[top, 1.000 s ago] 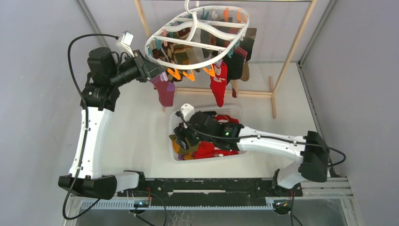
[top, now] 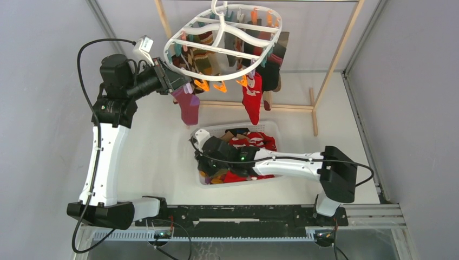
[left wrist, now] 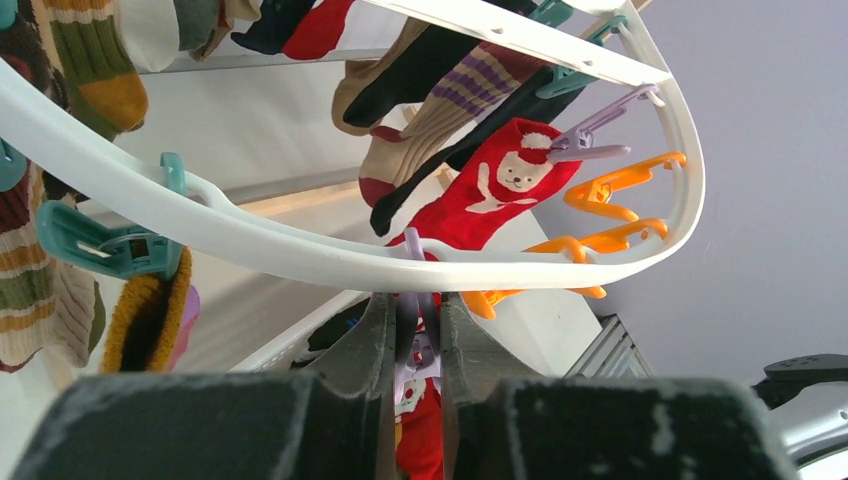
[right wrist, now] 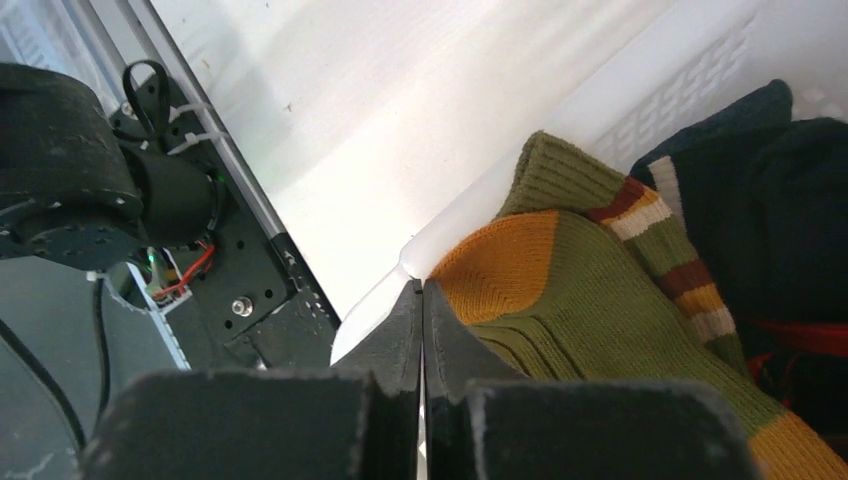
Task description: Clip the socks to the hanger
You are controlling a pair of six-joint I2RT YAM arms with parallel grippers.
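In the right wrist view, an olive sock with orange patches (right wrist: 590, 280) lies in the white basket (right wrist: 470, 220). My right gripper is shut with nothing between its fingers; its tips are at the sock's orange edge, and the sock stays outside them. Whether they touch cannot be told. The white hanger (top: 184, 70) carries clips and hanging socks. At its front left rim, my left gripper is shut on a lilac clip (left wrist: 418, 352). A mauve sock (top: 188, 108) hangs just below that gripper in the top view.
Red socks (top: 254, 142) and dark socks (right wrist: 770, 220) fill other parts of the basket. Orange clips (top: 219, 86) hang along the hanger's front rim, near a clipped red sock (top: 253, 97). White table surface (top: 157, 151) left of the basket is clear.
The right gripper has gone from open to shut and come down leftward to the olive-orange sock, which stays in the basket. Its fingers missed the sock, closing right at the orange edge without catching any of the fabric. The hanger and its socks have swung slightly; the left arm holds still.
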